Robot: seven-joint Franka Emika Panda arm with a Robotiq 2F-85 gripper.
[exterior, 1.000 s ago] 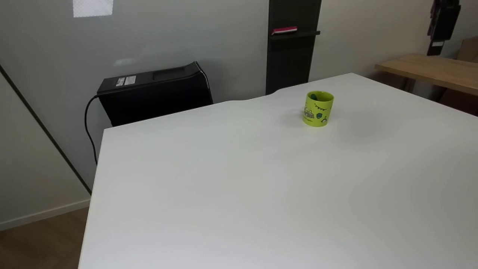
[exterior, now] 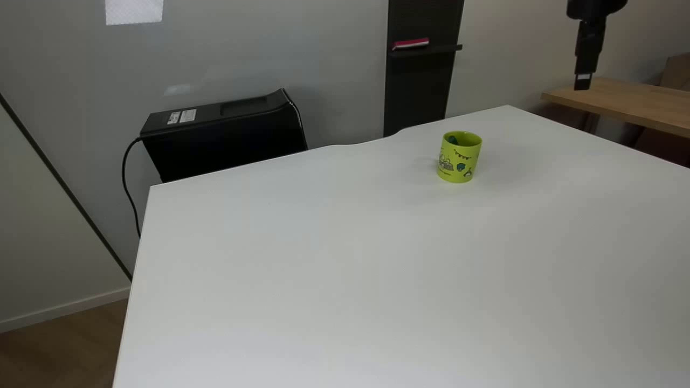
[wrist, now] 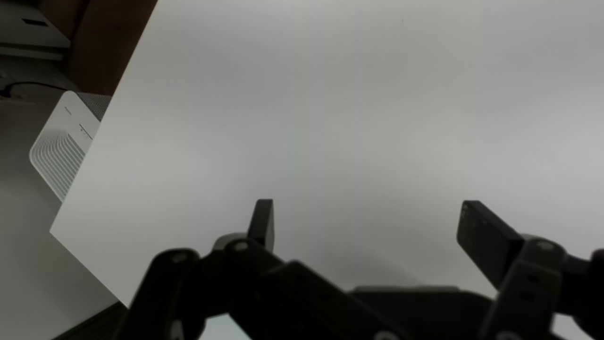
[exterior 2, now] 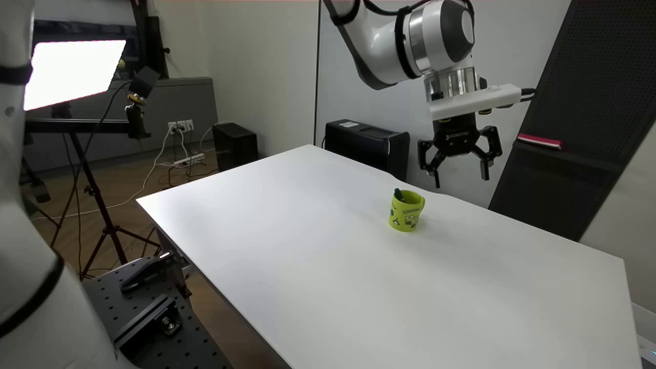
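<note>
A lime-green mug (exterior: 459, 160) with printed figures stands upright on the white table (exterior: 310, 258), near its back edge. Inside it, a dark green object (exterior 2: 399, 196) leans against the wall and pokes up at the rim; what it is cannot be made out. My gripper (exterior 2: 462, 179) hangs open above the table, its fingers wide apart and nothing between them. In exterior view 2 it appears above and to the right of the mug. Below the open gripper, the wrist view shows only bare tabletop, with no mug in sight.
Most of the tabletop is clear. Behind its back edge stand a black box-like appliance (exterior: 223, 132) and a dark panel (exterior 2: 587, 117) with a red-and-white item (exterior 2: 539, 141) on its ledge. A wooden table (exterior: 624, 100) lies beyond the far right.
In exterior view 1, my gripper has moved left and slightly lower in the picture, closer to the mug. The mug has not moved.
</note>
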